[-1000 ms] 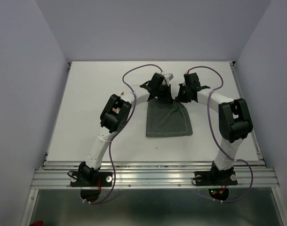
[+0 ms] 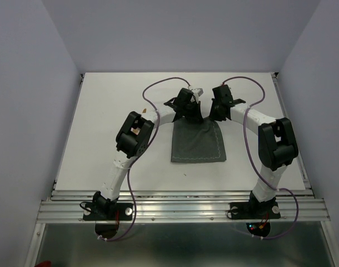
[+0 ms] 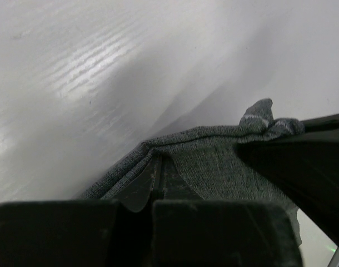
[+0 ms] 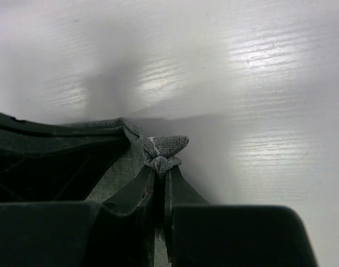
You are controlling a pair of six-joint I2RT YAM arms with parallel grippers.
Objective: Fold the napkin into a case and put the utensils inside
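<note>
The dark grey napkin (image 2: 197, 144) lies in the top view with a stitched border near its lower and right sides, its upper edge gathered under both grippers. My left gripper (image 2: 197, 115) is shut on that edge; in the left wrist view the folded hem (image 3: 186, 133) runs over its fingertips. My right gripper (image 2: 214, 117) is shut on the napkin's upper right corner, whose bunched tip (image 4: 166, 146) pokes out beyond the fingers in the right wrist view. The utensils are mostly hidden behind the left arm.
The white table (image 2: 91, 122) is mostly clear on the left and at the back. A small orange-tan object (image 2: 136, 131) shows beside the left arm. The two grippers are close together at the back centre.
The napkin's lower edge has shifted very slightly left and toward the front. The right gripper has moved slightly; the left is nearly still.
</note>
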